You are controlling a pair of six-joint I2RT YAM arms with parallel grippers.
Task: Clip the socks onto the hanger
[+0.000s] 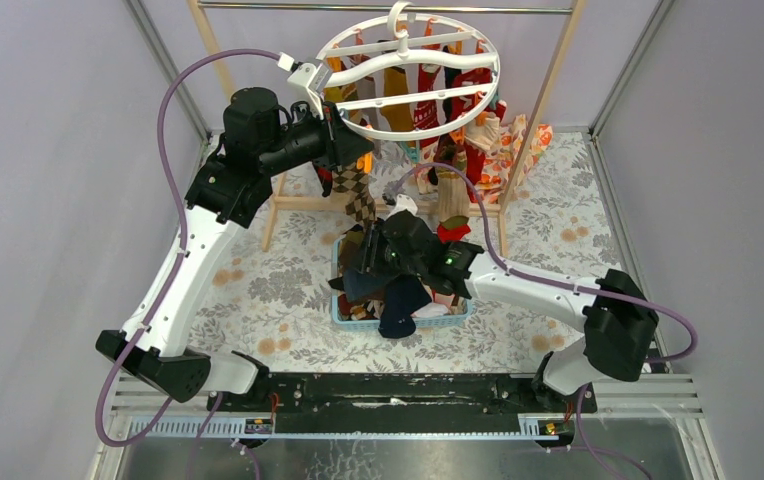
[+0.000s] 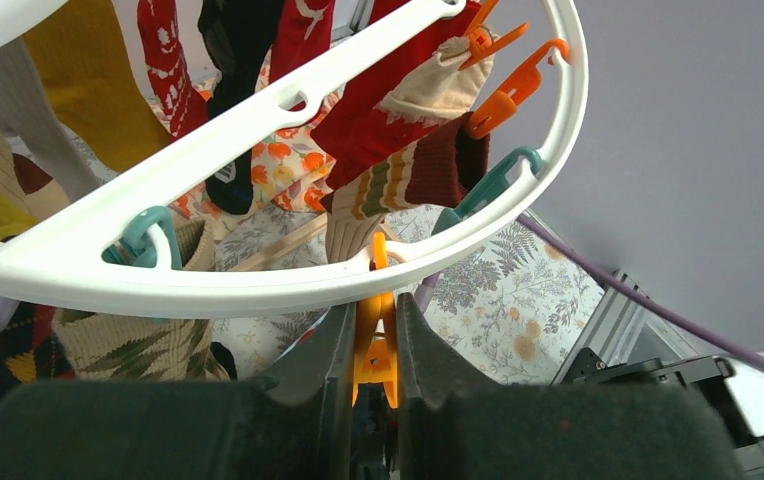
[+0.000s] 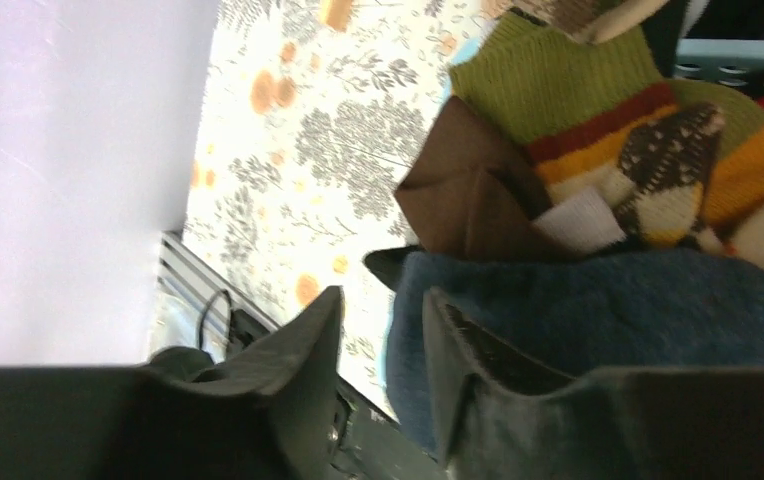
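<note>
The white round hanger (image 1: 418, 135) hangs from the rail, with many socks clipped around it. My left gripper is at its front rim, shut on an orange clip (image 2: 366, 325) that hangs straight below the rim; no sock shows in that clip. Over the basket (image 1: 442, 321), my right gripper points down with its fingers apart. A slate-blue sock (image 3: 598, 305) lies on the pile just beneath and behind one finger. From above, the same blue sock (image 1: 363, 284) is partly covered by the gripper.
Loose socks fill the basket, among them a brown one (image 3: 478, 205) and a navy one (image 1: 401, 308). Teal clips (image 2: 143, 240) and orange clips (image 2: 518, 90) sit along the rim. Patterned floor is free on both sides of the basket.
</note>
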